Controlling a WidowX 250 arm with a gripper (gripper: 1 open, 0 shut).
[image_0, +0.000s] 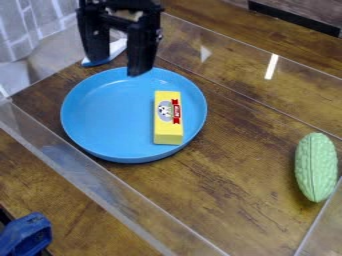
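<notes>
The black gripper hangs at the top left of the camera view, above the back of a blue plate, with its two fingers spread apart and nothing seen between them. A yellow box with a red and white label lies on the right part of the plate. A green ribbed oblong object lies on the table at the right.
The wooden table is mostly clear between plate and green object. A small pale object lies behind the arm at the back left. A blue item sits at the bottom left corner, by the table's edge.
</notes>
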